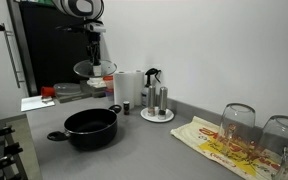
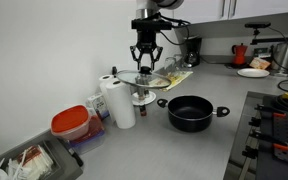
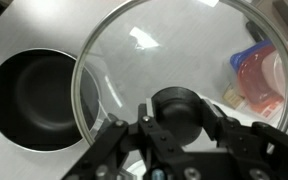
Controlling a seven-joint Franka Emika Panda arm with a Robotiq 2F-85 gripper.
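A round glass lid with a metal rim hangs level in the air, held by its black knob (image 3: 176,116). My gripper is shut on that knob, one finger on each side. The lid's glass (image 2: 144,80) is seen nearly edge-on in exterior view 2. Below and to one side stands an uncovered black pot (image 1: 91,127) on the grey table, its inside empty. In the wrist view the pot (image 3: 34,99) lies to the left, its right edge close to the lid's rim. The lid is clear of the pot.
A paper towel roll (image 2: 118,104) and a plate of bottles (image 1: 156,114) stand along the wall. Red tubs (image 2: 70,124) and a dish rack (image 2: 39,165) sit farther along. Glass jars (image 1: 238,124) rest on a cloth. Bare table (image 1: 164,155) lies in front.
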